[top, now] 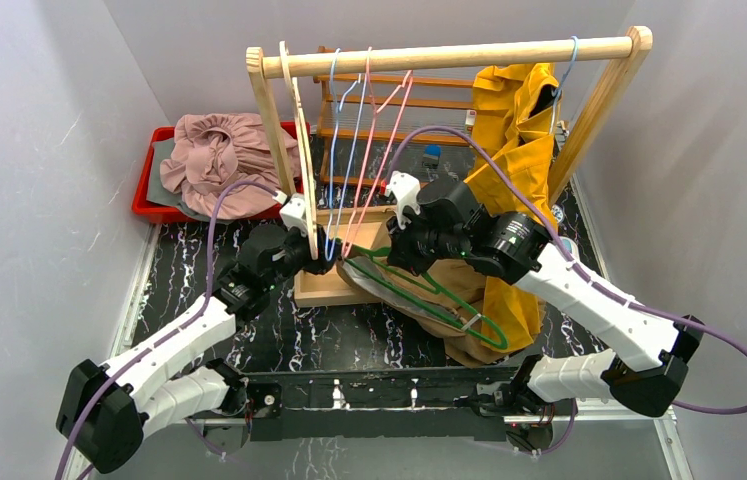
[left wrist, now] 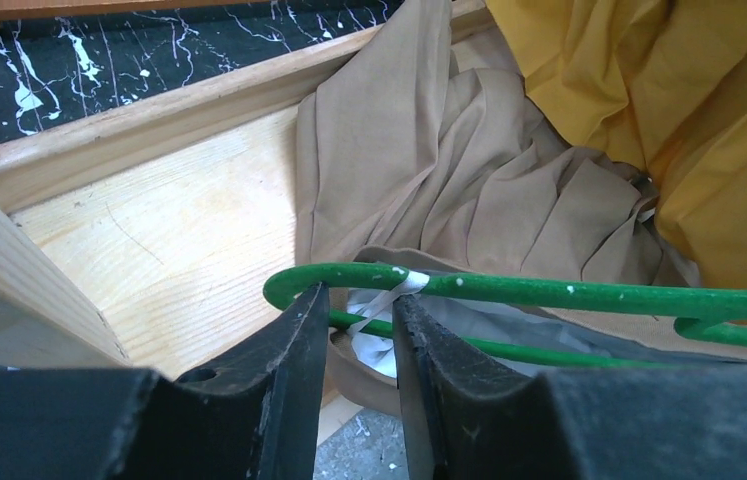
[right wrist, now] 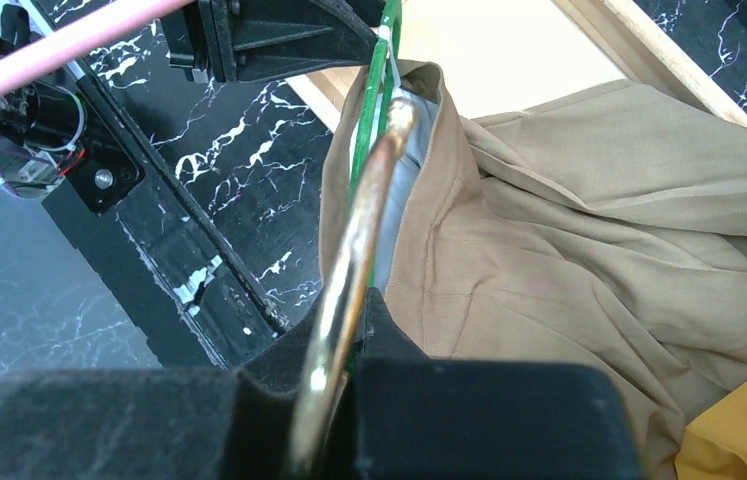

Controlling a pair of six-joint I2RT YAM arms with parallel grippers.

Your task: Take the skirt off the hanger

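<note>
The brown skirt [top: 449, 335] lies low over a wooden tray, with a green hanger [top: 489, 330] along its grey-lined waistband [right wrist: 459, 200]; a pale strap wraps the hanger's end [left wrist: 411, 282]. My left gripper is at that end, its fingers part open either side of the strap and green tube. My right gripper [top: 399, 250] is shut on the hanger farther along, largely hidden in its wrist view behind a blurred metal hook.
A wooden rail [top: 439, 54] carries several empty hangers hanging close by my left gripper and a yellow garment [top: 499, 150] at right. A red bin [top: 149, 185] with pink cloth stands back left. The tray's left part [left wrist: 149, 220] is bare.
</note>
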